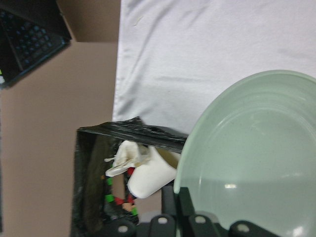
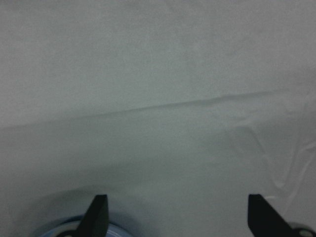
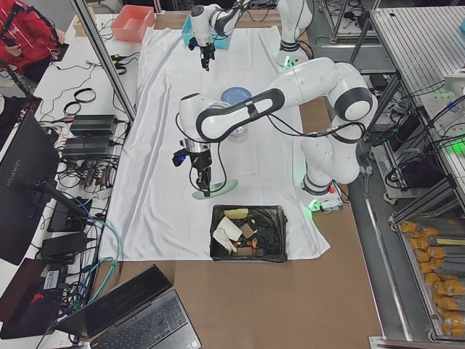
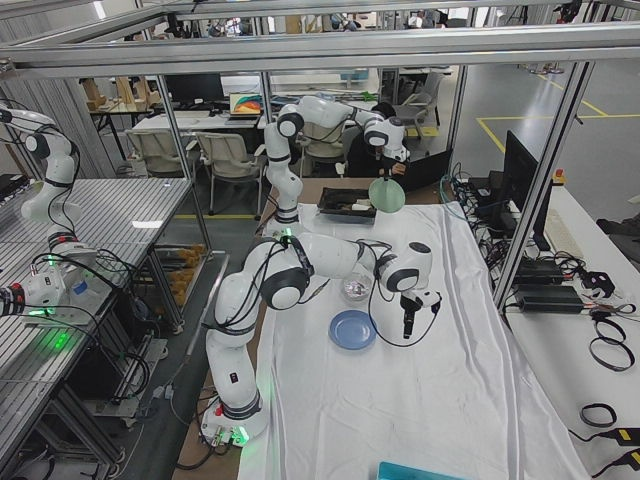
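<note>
My left gripper [image 3: 206, 186] is shut on the rim of a pale green plate [image 4: 386, 195], which is tilted in the air beside the black bag-lined bin [image 3: 248, 251] and fills much of the left wrist view. The bin holds white items and small coloured pieces. My right gripper [image 4: 409, 318] stands open above the white cloth, with nothing seen between its fingers. Its wrist view shows a blue rim at the bottom left. A blue plate [image 4: 352, 330] lies on the cloth, with a clear bowl [image 4: 356, 287] beside it.
A cyan tray [image 4: 430, 470] sits at the far end of the cloth [image 4: 440, 410], near a pink bin [image 3: 133, 22] on the side table. A laptop [image 3: 152, 320] is beyond the black bin. The cloth's middle is largely clear.
</note>
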